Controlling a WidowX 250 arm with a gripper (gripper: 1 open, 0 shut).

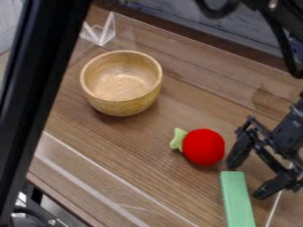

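Observation:
My black gripper (253,167) is at the right, open, its fingers reaching down-left toward the tabletop with nothing visible between them. Just left of it lies a red ball-like object (205,147) with a light green piece at its left side. Below, a long mint-green block (236,199) lies on the wooden table, close under the fingers. A tan wooden bowl (120,82) stands at the upper left.
A clear plastic piece (98,30) sits near the back-left edge. The middle and upper right part of the table (201,80) are bare. A dark shape runs down the left side of the view.

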